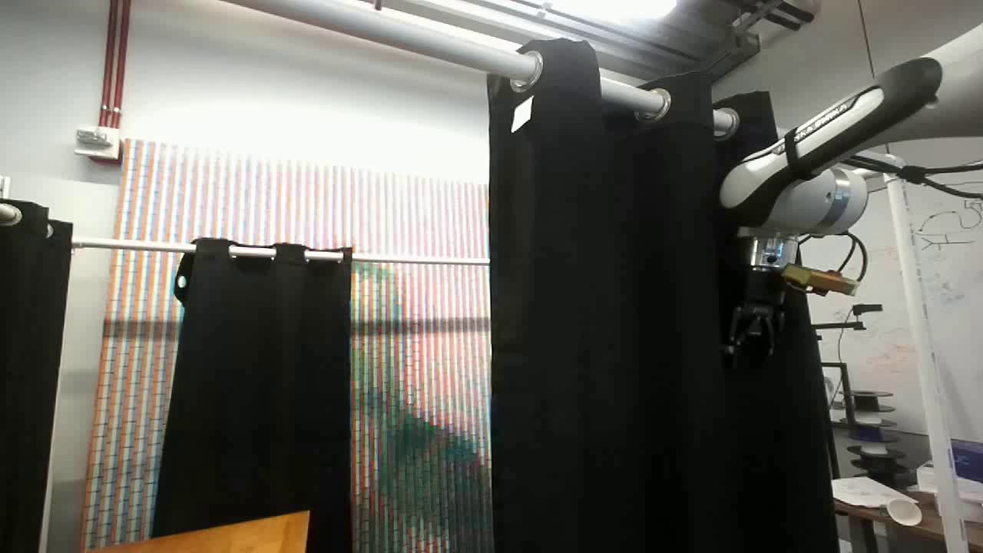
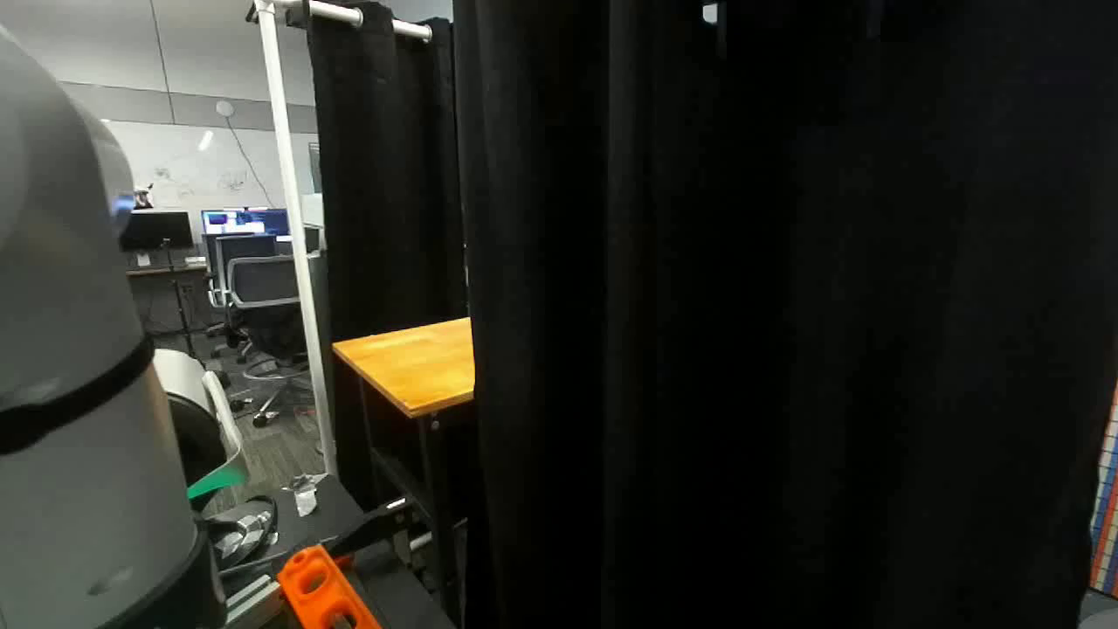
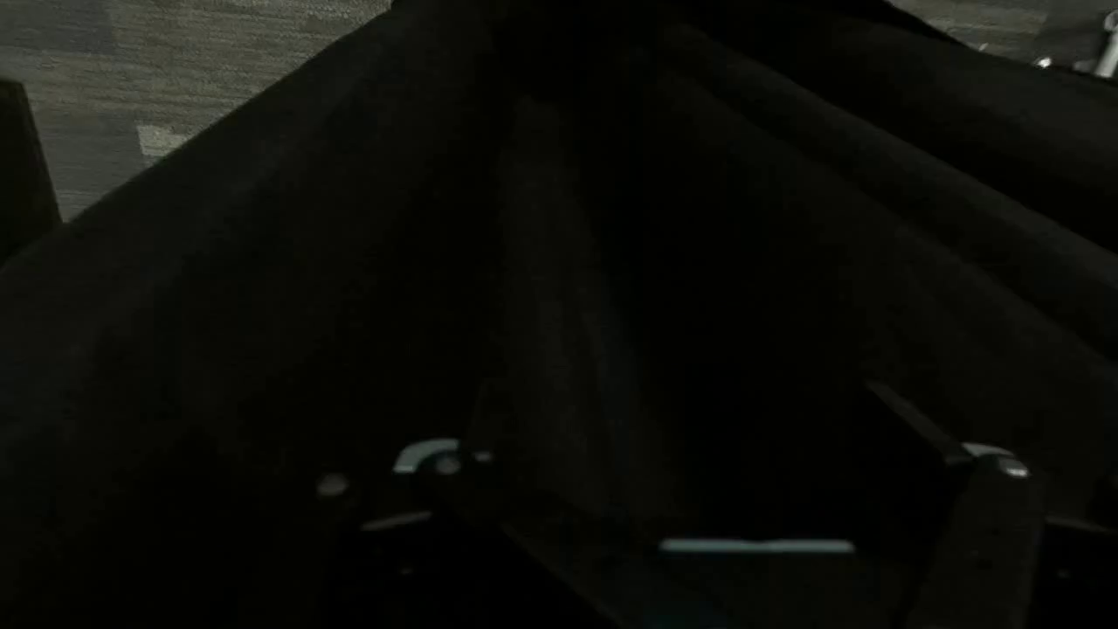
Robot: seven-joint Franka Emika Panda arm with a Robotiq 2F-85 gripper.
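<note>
A tall black curtain (image 1: 608,304) hangs in folds from a rail by metal rings. My gripper (image 1: 753,342) points down beside the curtain's right part in exterior view 1, black against black. In the wrist view the curtain (image 3: 566,262) fills most of the picture, its folds running down towards the floor. There the gripper appears open, with its dark fingers (image 3: 917,421) set wide apart on either side of a fold. Whether they touch the cloth is too dark to tell. Exterior view 2 shows the curtain (image 2: 755,314) but only the tips of the gripper, at the top edge.
The curtain rail (image 1: 415,37) runs above, and a white post (image 1: 917,322) stands at the right. A wooden table (image 2: 419,362) is partly hidden behind the curtain. An orange part (image 2: 325,589) lies near the arm's base. Another black curtain (image 1: 258,387) hangs further back.
</note>
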